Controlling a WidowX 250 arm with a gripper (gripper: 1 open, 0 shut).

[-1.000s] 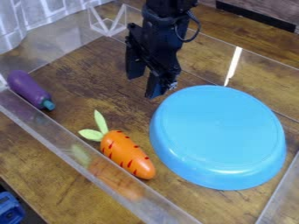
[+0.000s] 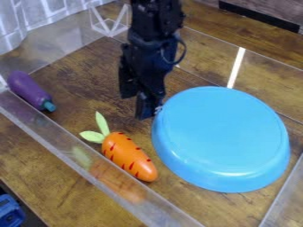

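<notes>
The black gripper hangs over the middle of the wooden board, pointing down just left of a large blue disc and above an orange toy carrot with green leaves. Its fingers are dark and blurred, so I cannot tell whether they are open or shut. A purple toy eggplant lies at the left by the clear wall.
Clear walls edge the workspace at front left and right. A blue object sits outside at the lower left. Bare wood lies at the upper left and upper right.
The gripper has moved down and toward the front, slightly left, closer to the carrot and the disc's left edge. The toys and disc have not moved.
</notes>
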